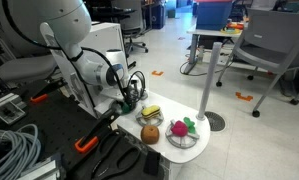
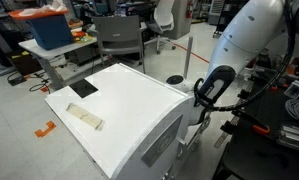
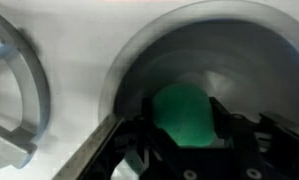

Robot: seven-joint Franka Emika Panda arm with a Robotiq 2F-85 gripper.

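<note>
A rounded green object (image 3: 184, 118) sits inside a grey bowl (image 3: 214, 60) in the wrist view. My gripper is down in the bowl, its two dark fingers (image 3: 221, 118) apart on either side of the object. They are very close to it; whether they press on it cannot be seen. In exterior view 1 the gripper (image 1: 123, 101) is low over the left part of the white table, and the arm and cables mostly hide the bowl and the green object. Exterior view 2 has the gripper hidden behind the white cabinet.
To the right on the white table (image 1: 189, 152) are a plate with a yellow item (image 1: 151, 113), a round brown item (image 1: 150, 133) and a plate with a red and green item (image 1: 179, 128). A metal post (image 1: 207, 85) rises at the far side.
</note>
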